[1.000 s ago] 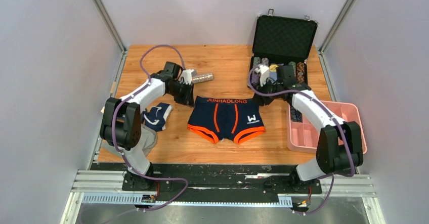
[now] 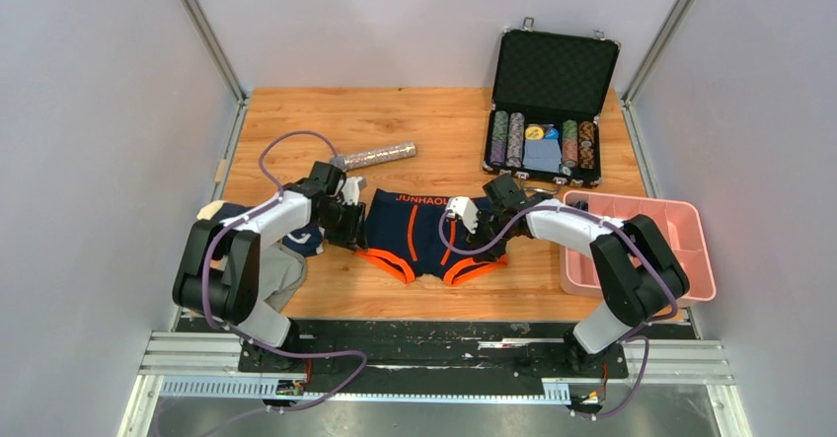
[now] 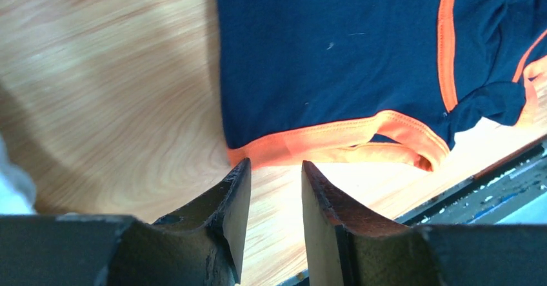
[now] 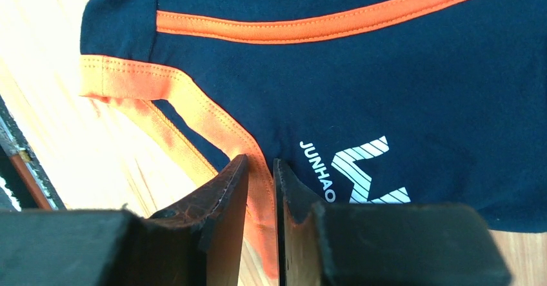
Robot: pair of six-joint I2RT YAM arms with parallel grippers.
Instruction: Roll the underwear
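Navy boxer briefs (image 2: 399,230) with orange trim lie flat on the table (image 2: 286,111), slightly rumpled at the leg openings. My left gripper is part open at the left leg's orange hem (image 3: 335,134), nothing clearly between its fingers. My right gripper is shut on the other leg's orange hem (image 4: 226,128), beside the white logo (image 4: 358,176). In the top view both grippers sit low at either side of the briefs, partly covering them.
An open chip case (image 2: 553,57) stands at the back right, a pink bin (image 2: 691,259) at the right. A patterned cylinder (image 2: 385,154) lies behind the briefs; folded cloths (image 2: 281,279) lie at the left.
Both grippers came down from behind to the briefs' sides.
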